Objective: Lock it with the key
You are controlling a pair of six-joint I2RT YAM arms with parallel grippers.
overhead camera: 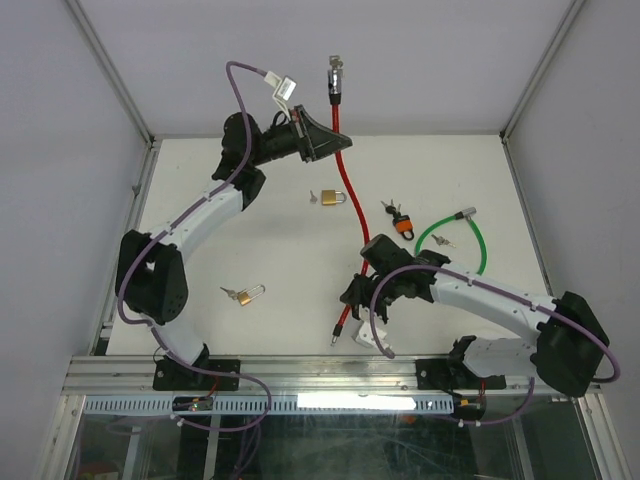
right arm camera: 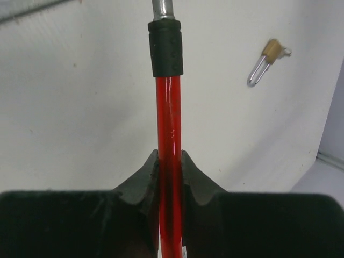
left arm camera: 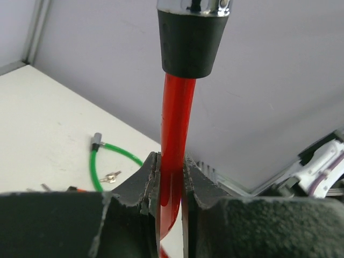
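A long red cable lock (overhead camera: 351, 193) runs between both arms. My left gripper (overhead camera: 338, 142) is shut on it near its upper end, just below a black collar (left arm camera: 193, 43) with a chrome lock head (overhead camera: 335, 70). My right gripper (overhead camera: 355, 294) is shut on the red cable lower down; in the right wrist view a dark sleeve (right arm camera: 167, 49) and metal tip lie beyond the right gripper. Small keys (overhead camera: 314, 197) lie beside a brass padlock (overhead camera: 333, 198), and others by a second padlock (overhead camera: 250, 295).
A black-and-orange padlock with keys (overhead camera: 402, 224) and a green cable lock (overhead camera: 478, 245) with keys (overhead camera: 440, 241) lie on the right of the white board (overhead camera: 220, 330). The board's left-middle is mostly clear.
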